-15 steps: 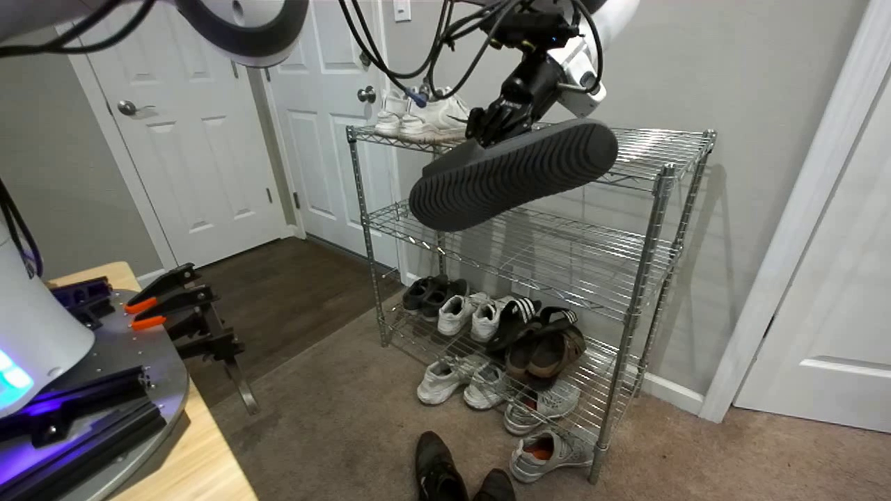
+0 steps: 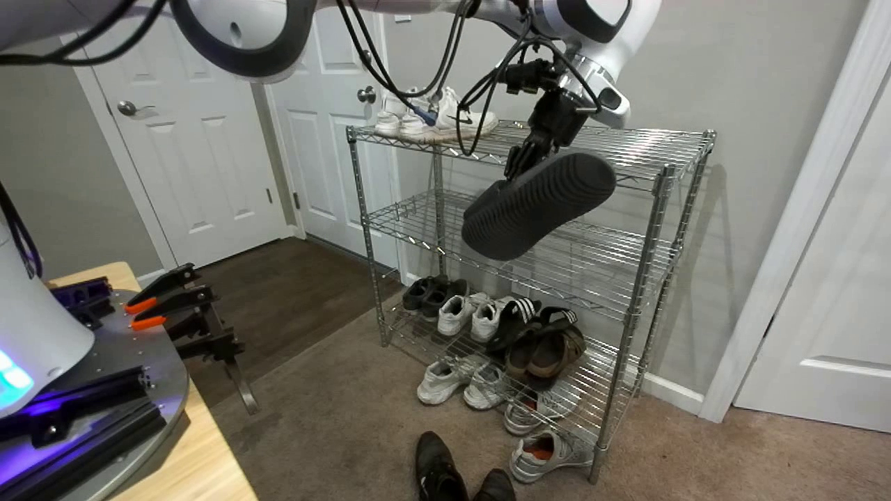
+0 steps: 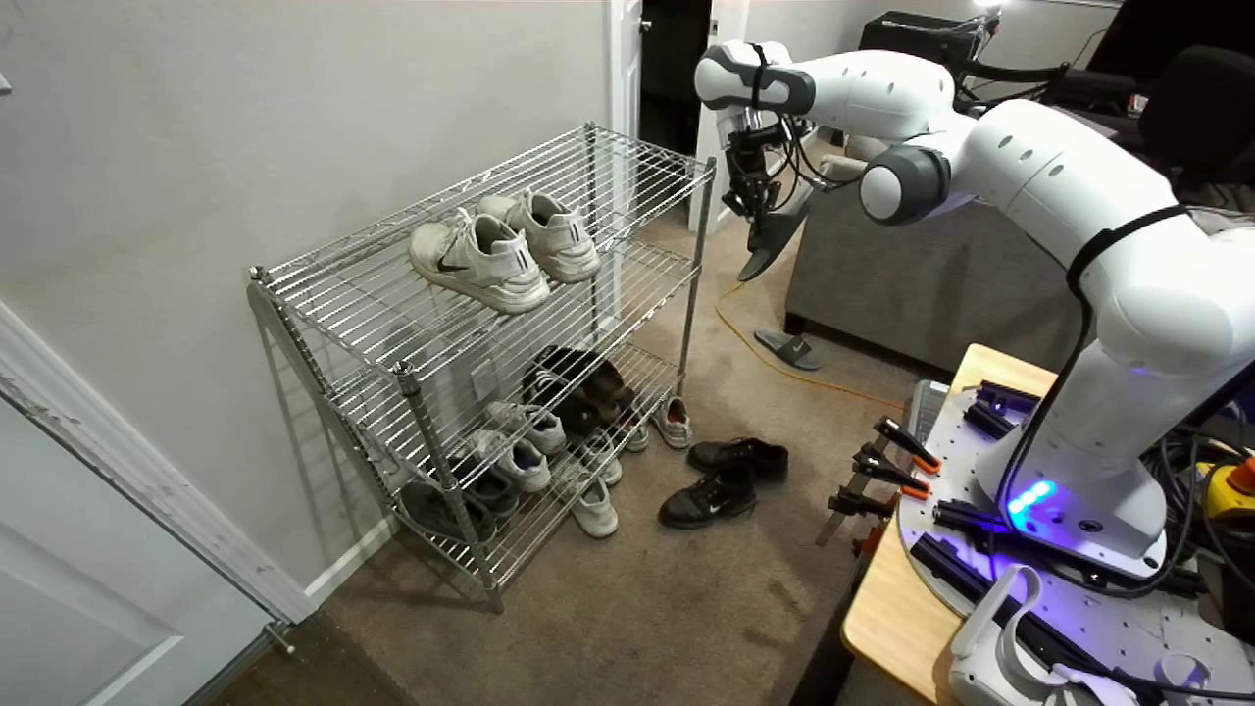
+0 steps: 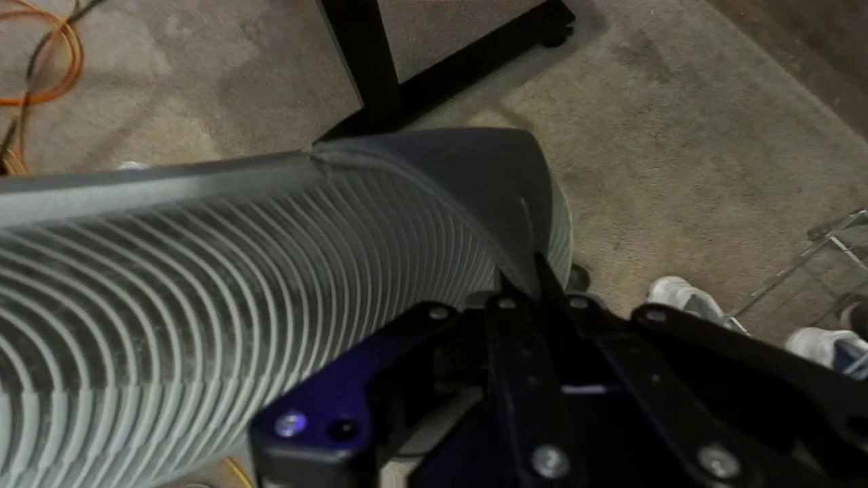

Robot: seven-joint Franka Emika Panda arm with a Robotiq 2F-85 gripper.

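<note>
A dark grey slide sandal point(image 2: 539, 204) hangs in the air from my gripper point(image 2: 522, 158), its ribbed sole turned toward exterior view 1. In the wrist view my gripper is shut on the sandal's strap point(image 4: 456, 167), and the ribbed surface of the sandal point(image 4: 163, 325) fills the left side. Seen from exterior view 2, the sandal point(image 3: 777, 235) tilts steeply below the gripper point(image 3: 753, 206), apart from the rack's far end. Another grey slide point(image 3: 788, 349) lies on the carpet by the sofa.
A wire shoe rack point(image 2: 660, 225) carries white sneakers point(image 3: 488, 253) on top and several shoes on its bottom shelf; its middle shelf point(image 2: 568, 242) is bare. Black shoes point(image 3: 724, 482) rest on the carpet before it. The robot's table point(image 3: 877, 600) stands opposite.
The wrist and the held sandal have rotated and shifted in exterior view 1. The sandal's lower end has moved right and down, and the gripper sits slightly lower. The shoes have not moved.
</note>
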